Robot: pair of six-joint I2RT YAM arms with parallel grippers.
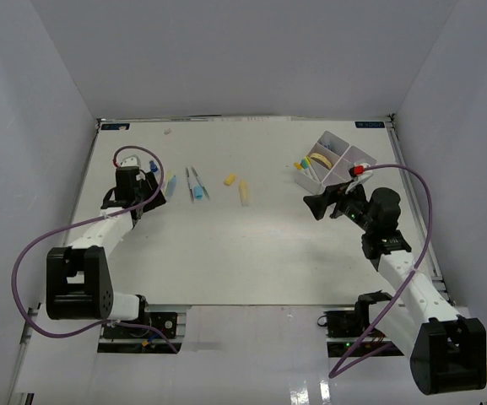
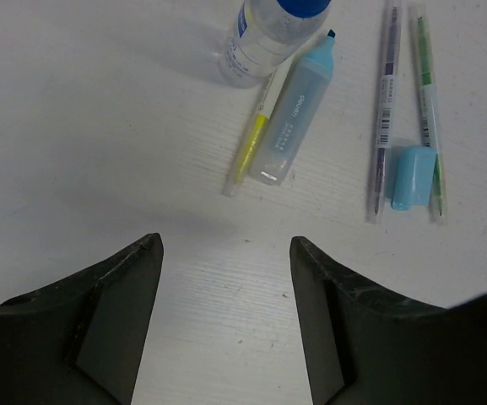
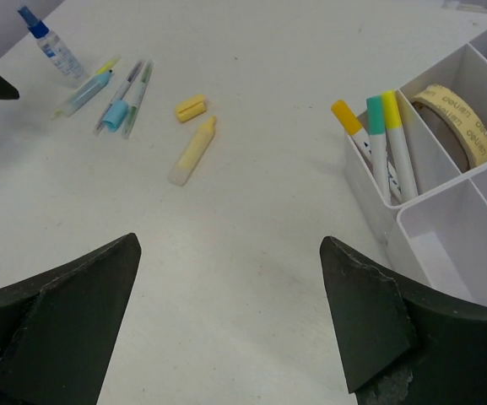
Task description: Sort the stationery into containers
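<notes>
My left gripper stands open and empty at the table's left. Ahead of it in the left wrist view lie a yellow highlighter (image 2: 249,148), a light-blue marker (image 2: 291,118), two thin pens (image 2: 386,105) (image 2: 430,115) and a small blue cap-like piece (image 2: 413,178), beside a spray bottle (image 2: 262,40). My right gripper is open and empty, near a white compartment organizer (image 3: 441,236) holding markers (image 3: 399,156) and a tape roll (image 3: 471,126). A yellow block (image 3: 191,107) and a yellow marker (image 3: 192,152) lie mid-table.
The front middle of the table (image 1: 251,261) is clear. Walls border the table left, right and back. A small pinkish object (image 1: 167,131) lies at the back left.
</notes>
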